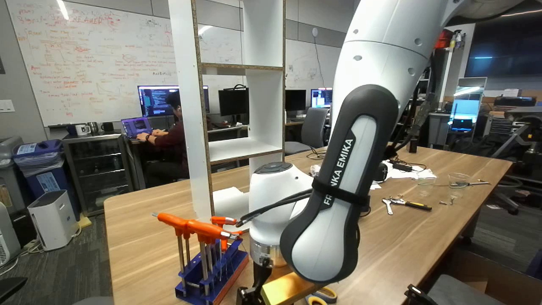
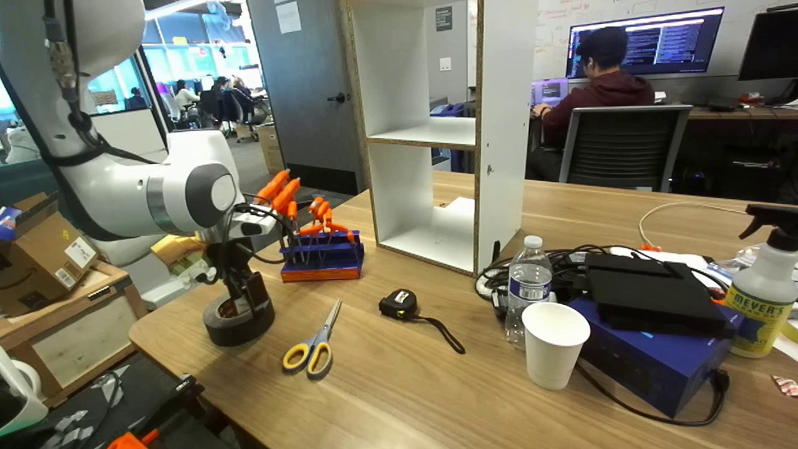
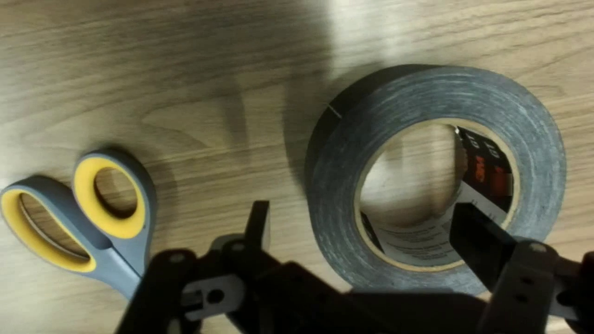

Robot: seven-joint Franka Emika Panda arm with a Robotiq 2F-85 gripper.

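Note:
A roll of dark grey tape (image 3: 334, 206) lies flat on the table in the wrist view, its printed inner core facing up. Above it my gripper stands open: the left finger (image 3: 258, 222) is outside the roll, while the right one appears over the hole near the core's lower right. One side of the ring lies between them in that view, with no grip on it. From exterior view 2, the gripper's black fingers come down at the tape roll (image 2: 237, 329); whether they touch it, I cannot tell. In exterior view 1 the tape is hidden.
Scissors (image 2: 319, 348) lie close beside the tape. Behind stands a blue rack (image 2: 322, 262) of orange-handled hex keys, near the white shelf (image 2: 502, 149). A tape measure (image 2: 398, 303), bottle (image 2: 529, 277) and paper cup (image 2: 555, 348) stand farther off. The table's front middle is bare.

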